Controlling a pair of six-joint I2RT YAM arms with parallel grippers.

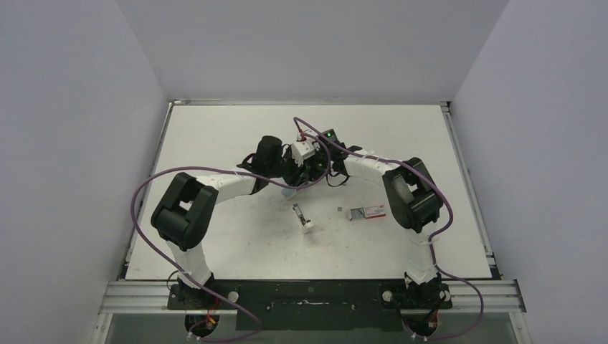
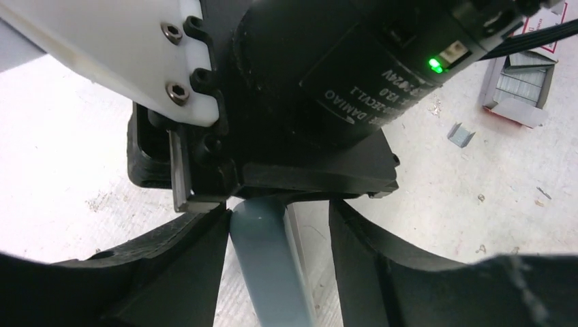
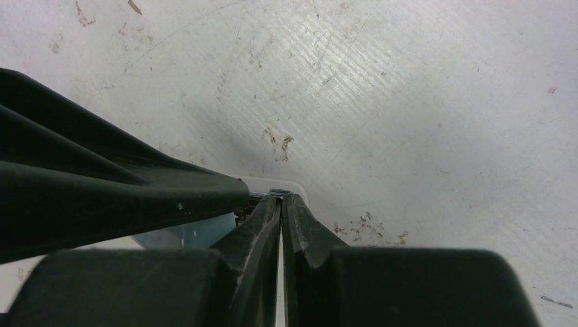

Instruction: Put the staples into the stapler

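In the left wrist view, my left gripper stands part open around the end of a pale blue stapler body (image 2: 269, 266), with space beside it. My right gripper is shut at the stapler (image 3: 204, 231), its tips on a small dark metal piece; exactly what it holds is unclear, and a black finger of the other gripper crosses it. A staple box (image 1: 367, 213) lies open at the right, with a small staple strip (image 2: 461, 135) beside it. A white and dark stapler part (image 1: 302, 219) lies in front of the grippers.
Both arms meet over the middle of the white table (image 1: 215, 129), close together, with purple cables arching over them. The table's back and outer sides are clear.
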